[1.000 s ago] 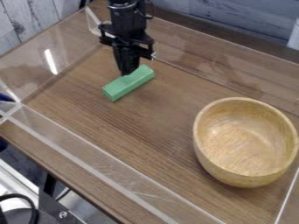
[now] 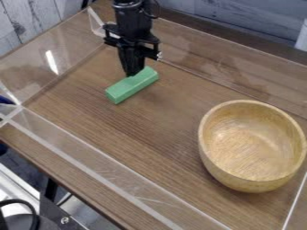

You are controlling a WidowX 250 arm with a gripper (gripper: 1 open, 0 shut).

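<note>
My gripper (image 2: 131, 65), dark and mounted on the arm at the top of the view, hangs just above a green rectangular block (image 2: 131, 86) lying diagonally on the wooden table. Its fingers look shut, with nothing visible between them; the block lies below the fingertips.
A large light wooden bowl (image 2: 249, 144) sits at the right of the table. Black cables lie at the lower left corner, and a blue object is partly in view at the left edge. The middle and lower table are clear.
The gripper has shifted very slightly up and right from where it was. The green block and bowl look unchanged.
</note>
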